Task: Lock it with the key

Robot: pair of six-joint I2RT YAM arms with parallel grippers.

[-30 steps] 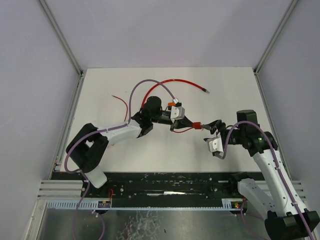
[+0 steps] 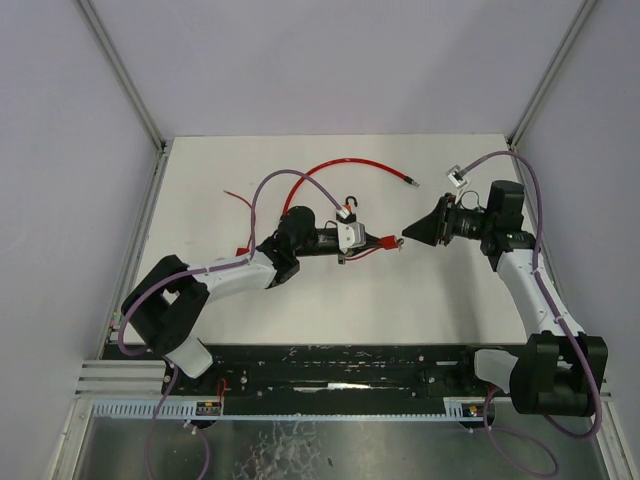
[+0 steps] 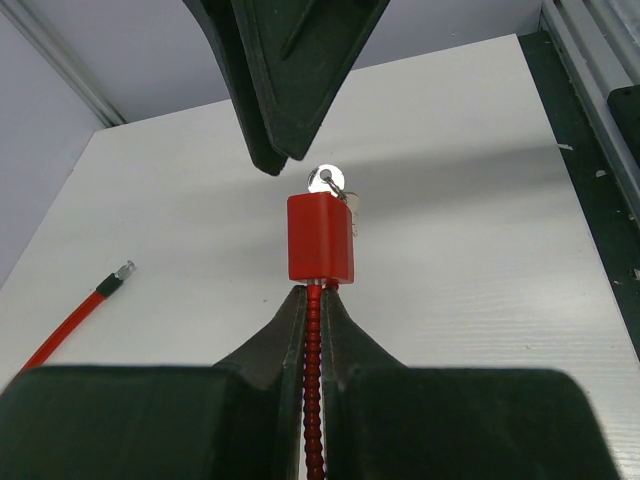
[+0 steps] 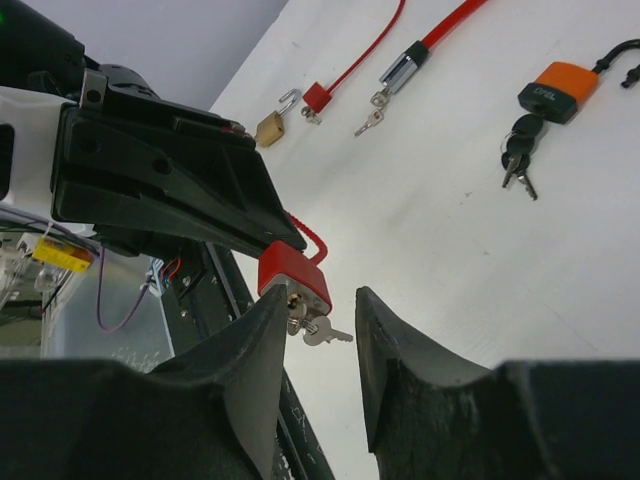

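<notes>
A red padlock [image 2: 388,243] with a small key [image 3: 326,180] in its end hangs at the tip of my left gripper [image 2: 371,240], which is shut on the lock's red cord [image 3: 312,380]. My right gripper [image 2: 428,228] is just right of the lock. In the right wrist view, the red padlock [image 4: 290,270] and keys [image 4: 325,332] sit just beyond its fingers, which stand part open with nothing seen between them.
An orange padlock [image 4: 553,90] with keys, a brass padlock [image 4: 270,128], another small red lock [image 4: 317,97] and a long red cable [image 2: 350,160] lie on the white board [image 2: 460,290].
My right arm has swung up from lower at the lock to beside it. The left gripper has moved slightly.
</notes>
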